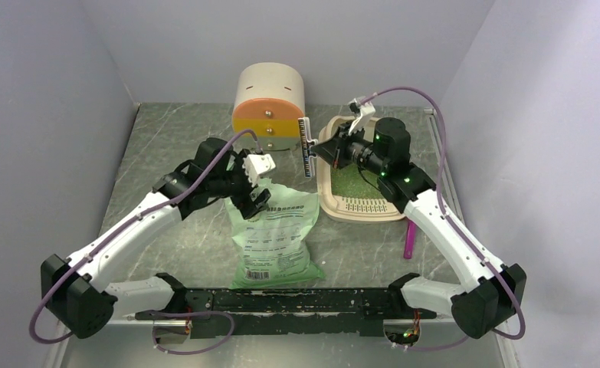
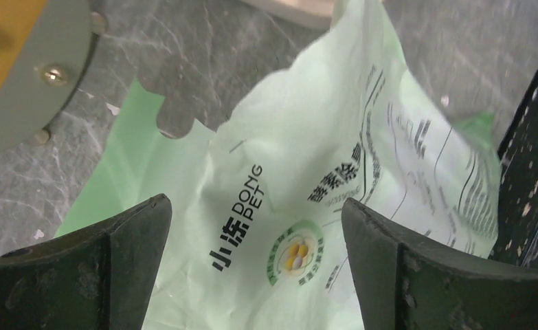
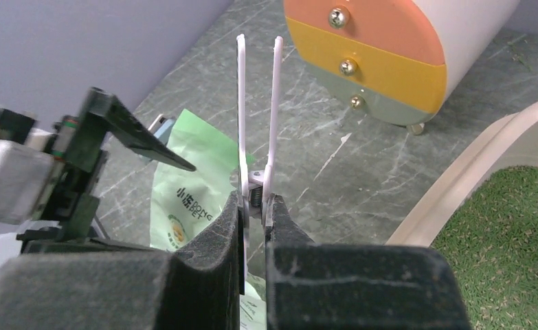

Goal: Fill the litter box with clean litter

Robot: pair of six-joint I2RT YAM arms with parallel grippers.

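A green litter bag [image 1: 276,245] lies at the front middle, its top creased; my left gripper hangs open over it, pointing down. To the right sits the cream litter box [image 1: 362,216], with green granules [image 3: 506,240] covering its floor. My right gripper is shut on a white bag sealing clip [image 1: 306,149], whose two long strips stand upright in the right wrist view, at the box's left edge and above the bag.
A rounded cabinet [image 1: 269,92] with orange, yellow and grey drawers stands at the back middle. A magenta tool [image 1: 408,242] lies right of the box. The counter's left part is clear but for a small grey-blue object.
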